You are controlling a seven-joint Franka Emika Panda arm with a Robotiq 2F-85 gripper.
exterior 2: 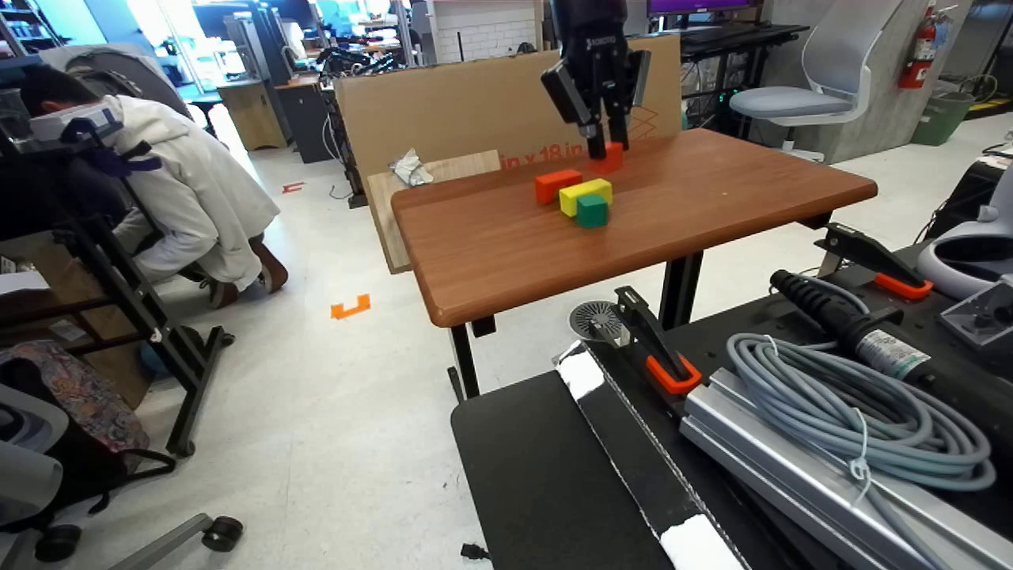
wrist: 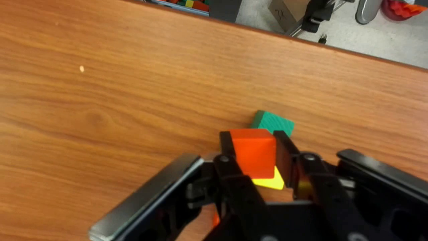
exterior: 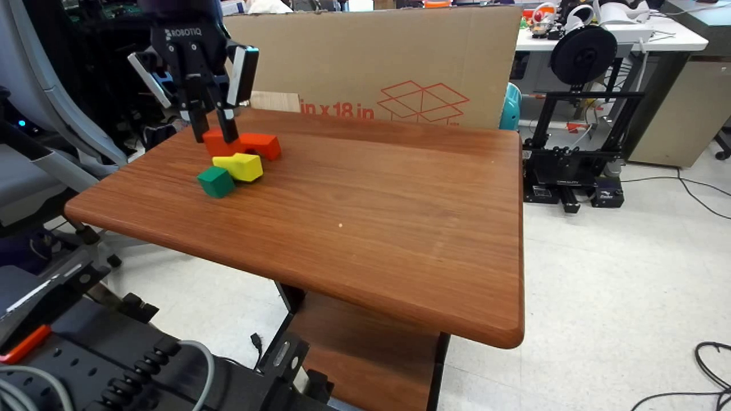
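A red cube [exterior: 215, 143] is pinched in my gripper [exterior: 217, 135], whose fingers are shut on its sides. The wrist view shows the same red cube [wrist: 254, 156] between both fingertips, covering part of the blocks beyond. On the table, a yellow block [exterior: 240, 166] lies beside the green cube [exterior: 216, 182]; whether they touch, I cannot tell. Behind the yellow block rests a red arch block [exterior: 260, 144], partly hidden. In exterior view 2 the held cube [exterior 2: 605, 157] is to the right of the arch block [exterior 2: 557, 185].
The brown table [exterior: 384, 205] is bare across its middle and right side. A large cardboard panel [exterior: 329, 61] stands along its far edge. Beyond the right edge, a 3D printer [exterior: 575, 150] sits on the floor.
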